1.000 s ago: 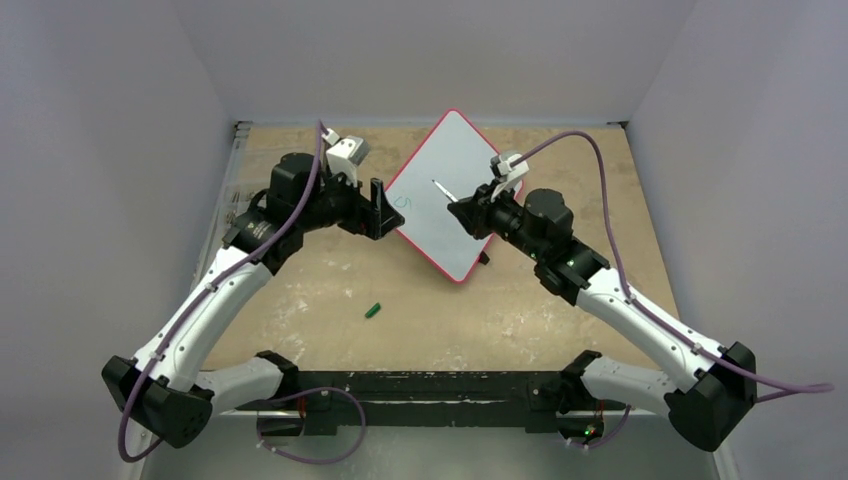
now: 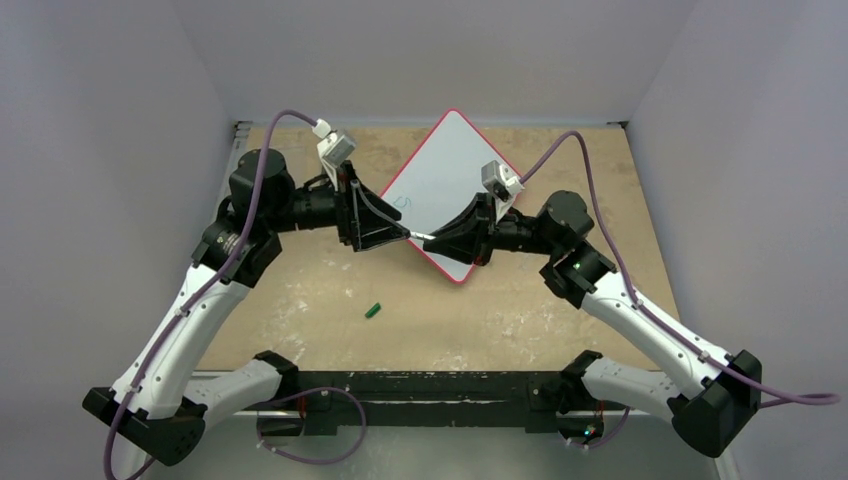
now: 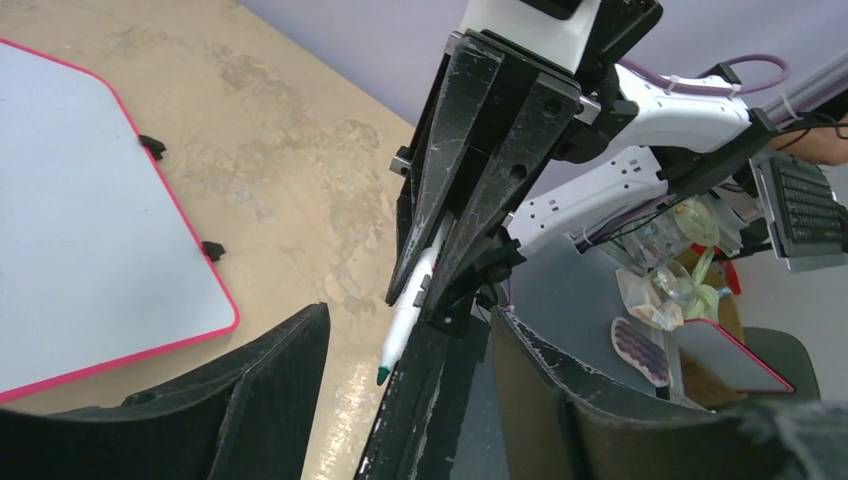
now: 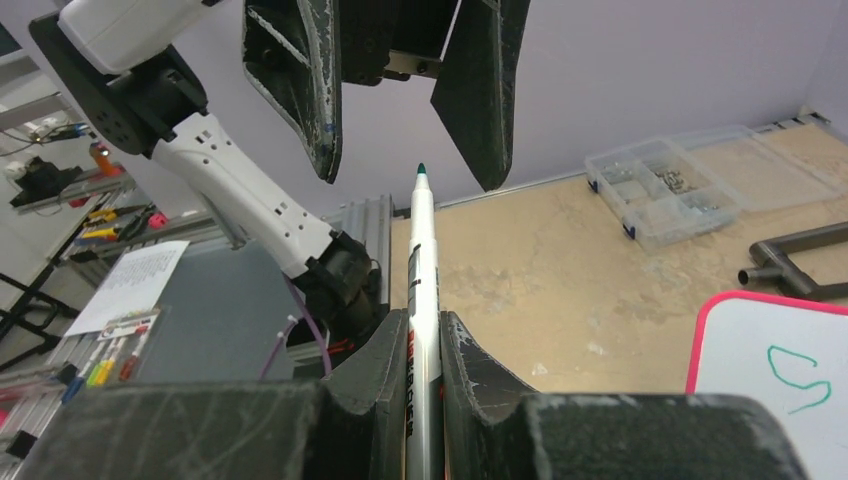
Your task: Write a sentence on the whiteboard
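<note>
My right gripper is shut on a white marker, whose bare green tip points away from it. In the left wrist view the marker sticks out from the right gripper's fingers, tip downward. My left gripper stands open, its fingers spread around the space by the tip, apart from the marker. Seen from above, the left gripper faces the marker over the lower left of the whiteboard. That board has a pink rim and a green S-like stroke.
A green cap lies on the tabletop in front of the board. Clear organiser boxes and a grey metal handle rest at the table's left side. The front of the table is mostly bare.
The right gripper has swung the marker leftward and down, from pointing up-left to nearly level toward the left gripper. The left arm has turned and its gripper has come lower.
</note>
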